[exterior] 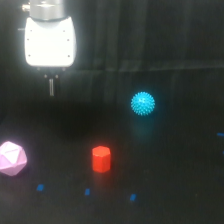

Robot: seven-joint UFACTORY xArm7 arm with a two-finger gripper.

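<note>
The white robot gripper [51, 87] hangs at the upper left of the camera view, with thin dark fingers pointing down; whether they are open or shut is too small to tell. A red hexagonal block [101, 159] stands on the dark table below and to the right of it. A pink faceted ball [11, 159] sits at the left edge, below the gripper. A cyan spiky ball [142, 103] lies right of centre, apart from the gripper.
The dark table [175, 175] has small blue marks near the bottom and at the right edge. Its right side and centre are largely clear.
</note>
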